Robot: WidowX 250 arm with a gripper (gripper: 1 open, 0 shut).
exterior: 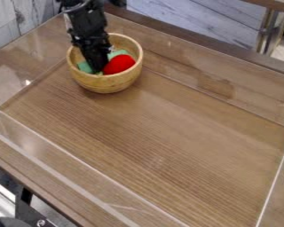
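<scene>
A wooden bowl [103, 82] sits at the upper left of the table, holding a red round object [120, 65] and a green one [89, 67]. My black gripper [106, 67] reaches down from the top edge into the bowl, over the green object; its fingers are shut, and whether anything is between them is hidden.
The wide wooden table [169, 151] is clear to the right and front. A grey panelled wall is at the back left, and a wooden shelf edge [266, 7] is at the top right.
</scene>
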